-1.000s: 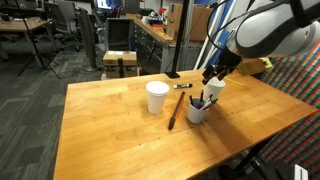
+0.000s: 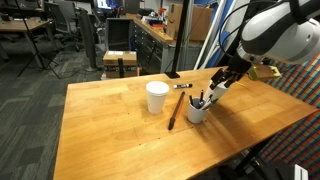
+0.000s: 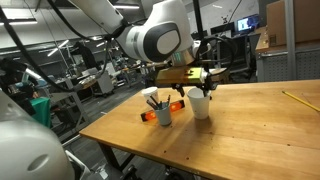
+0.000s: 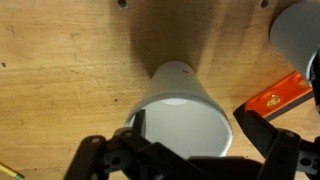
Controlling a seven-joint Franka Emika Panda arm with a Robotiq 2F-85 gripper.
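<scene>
A plain white cup (image 3: pixel 199 104) stands upright on the wooden table, directly below my gripper (image 3: pixel 199 90). In the wrist view, the open end of this cup (image 4: pixel 185 122) faces the camera and lies between my spread fingers, which are at opposite sides of the rim. The gripper is open; whether either finger touches the cup, I cannot tell. From exterior view 1, the cup (image 2: pixel 216 91) is partly hidden behind the grey holder and by the arm.
A grey holder (image 2: pixel 197 114) with pens stands close beside the cup. A second white cup (image 2: pixel 157 96) is farther left, and an orange-red tool (image 2: pixel 177 111) lies between them. A yellow pencil (image 3: pixel 299 100) lies on the table. The table's left part is clear.
The arm has come down slightly over the white cup, its fingers now lower around the rim. The cups, holder and tool have not visibly moved.
</scene>
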